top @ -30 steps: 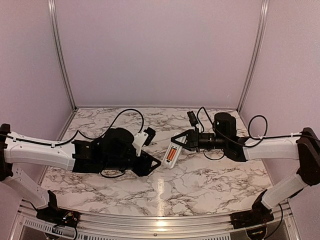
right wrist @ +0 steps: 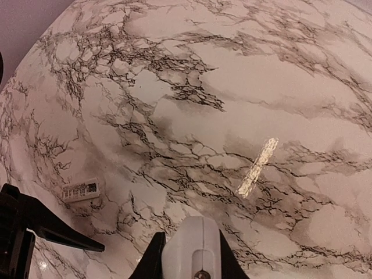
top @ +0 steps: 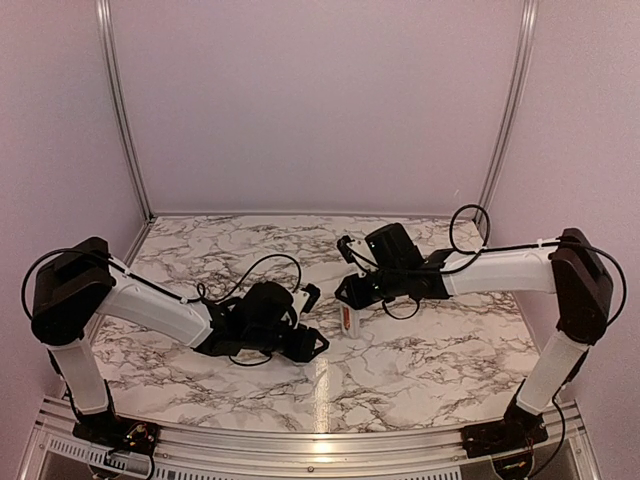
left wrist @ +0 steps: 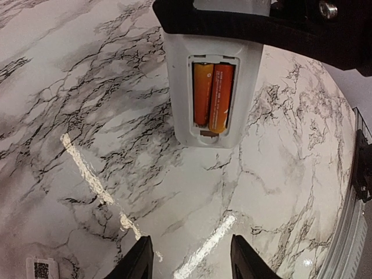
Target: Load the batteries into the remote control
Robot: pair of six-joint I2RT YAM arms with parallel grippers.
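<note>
The white remote [top: 349,330] hangs upright from my right gripper [top: 349,291], which is shut on its upper end. In the left wrist view its open compartment faces me with two orange batteries [left wrist: 221,99] lying side by side inside; in the right wrist view only the remote's white end [right wrist: 192,250] shows between the fingers. My left gripper is below and left of the remote, its fingertips apart and empty.
A small pale labelled object [right wrist: 81,189] lies on the marble table [top: 200,380]. Bright streaks of glare mark the surface. The table around both grippers is otherwise clear.
The right gripper has shifted left and tilted, carrying the remote more upright. The left arm has drawn in, its gripper moving slightly down in the top view.
</note>
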